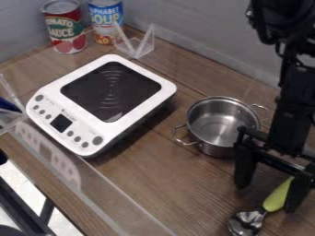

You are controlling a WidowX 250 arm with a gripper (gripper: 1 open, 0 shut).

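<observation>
The black gripper [271, 171] is low on the right, open, its fingers spread over a spoon with a green handle [275, 198] and a metal head [245, 222] lying on the wooden counter. A steel pot [211, 123] with two handles stands just left of and behind the gripper. Whether the fingers touch the spoon is hard to tell.
A white induction cooker [74, 124] sits at the left. A tomato sauce can [66, 28] and an alphabet soup can [107, 20] stand at the back left. Bare counter [147, 184] lies in front of the pot.
</observation>
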